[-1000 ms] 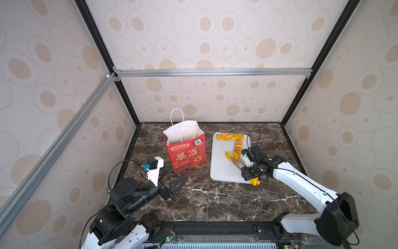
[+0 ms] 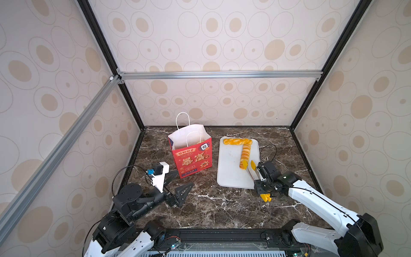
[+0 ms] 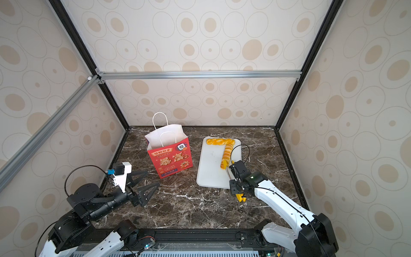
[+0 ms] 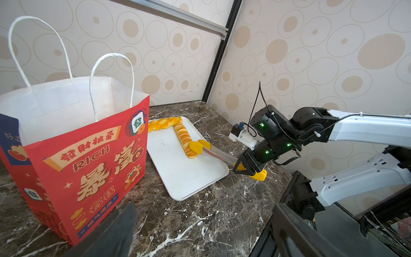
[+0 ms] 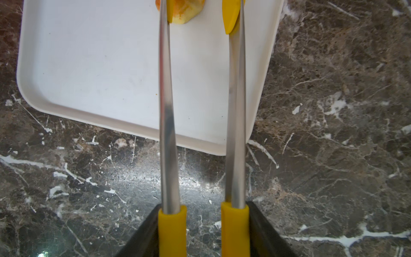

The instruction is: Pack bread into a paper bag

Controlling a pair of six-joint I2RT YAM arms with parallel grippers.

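A red paper bag (image 2: 191, 158) with white handles stands open-topped at the left of a white tray (image 2: 227, 171). On the tray lie a braided loaf (image 2: 234, 141) along the back and a long sliced-top loaf (image 2: 246, 152) running toward the front. My right gripper (image 2: 248, 164) carries tongs with yellow tips, part open at the loaf's front end, one tip over it and the other to its right, apparently not clamped on it; in the right wrist view the bread (image 5: 188, 10) shows between and beside the tips. My left gripper (image 2: 184, 192) hangs open and empty in front of the bag.
Dark marble table (image 2: 201, 209) is clear in front of bag and tray. Patterned walls enclose the back and sides; a metal rail (image 2: 218, 75) crosses the back wall.
The right arm's tongs have shifted rightward across the tray, and their yellow tips now stand further right around the long loaf's front end. The left arm, bag and tray are unmoved.
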